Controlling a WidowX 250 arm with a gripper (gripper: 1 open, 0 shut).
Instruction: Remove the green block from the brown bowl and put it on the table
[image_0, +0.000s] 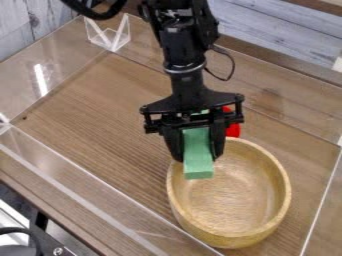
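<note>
A tall green block (199, 160) is clasped between the black fingers of my gripper (198, 143), its lower part showing below them. The gripper stands at the upper left rim of the brown bowl (241, 210), and the block overlaps that rim in the view. How high the block is above the bowl I cannot tell. The inside of the bowl looks empty where it shows.
Partly hidden behind the gripper is a red object (234, 130). A clear wire-like stand (108, 33) is at the far left corner. Bare wooden table (94, 105) spreads out left of the arm.
</note>
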